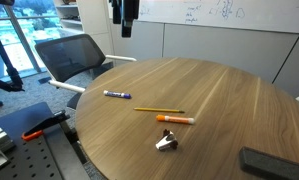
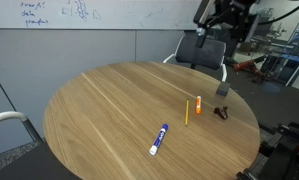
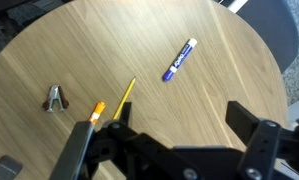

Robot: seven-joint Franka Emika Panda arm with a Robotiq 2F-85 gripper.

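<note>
Wide apart in the wrist view stand the two fingers of my gripper, open with only bare table between them. High over the table's far left side, the gripper [image 1: 126,18] touches nothing in exterior view 1. A blue-and-white marker [image 3: 179,60] lies on the wood, ahead of the fingers in the wrist view. The yellow pencil [image 1: 159,110] rests near the middle, with an orange marker [image 1: 176,119] beside it. Closer to the front edge sits a small dark-and-white clip-like object [image 1: 167,141]; what it is exactly is hard to tell.
A black eraser-like block [image 1: 274,163] lies at the table's right in exterior view 1. An office chair [image 1: 74,57] stands beyond the left edge. Much of the round wooden table [image 1: 229,95] is bare. A whiteboard [image 1: 224,12] backs the scene.
</note>
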